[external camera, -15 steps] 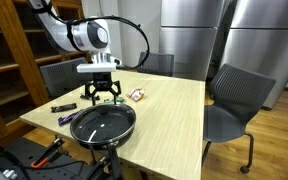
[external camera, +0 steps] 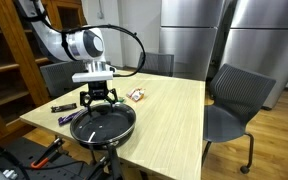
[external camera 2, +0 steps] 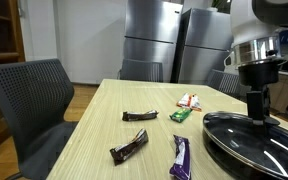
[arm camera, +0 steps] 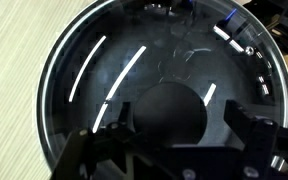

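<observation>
A large round glossy dark lid or pan-like disc (external camera: pixel 104 133) lies near the front of the table. In the wrist view it looks like a see-through lid (arm camera: pixel 79 65) with a dark round knob (arm camera: pixel 169 113) in the middle. My gripper (external camera: pixel 100 99) stands open, pointing down over the disc. From close up, the gripper has its fingers on either side of the knob, with no grip on it showing. In exterior view 2 the gripper (external camera 2: pixel 257 112) is low at the disc (external camera 2: pixel 249 150); whether it touches is hard to tell.
Several wrapped items lie beside the disc, among them a dark wrapper (external camera 2: pixel 129 147), a purple wrapper (external camera 2: pixel 182 158), a green item (external camera 2: pixel 181 114) and a red-and-white packet (external camera 2: pixel 189 101). The table's right side (external camera: pixel 174 120) is bare. A grey chair (external camera: pixel 232 115) stands at right.
My arm has shifted a little to the left and lower in exterior view 1, bringing the gripper closer to the disc. The disc and wrapped items have not moved.
</observation>
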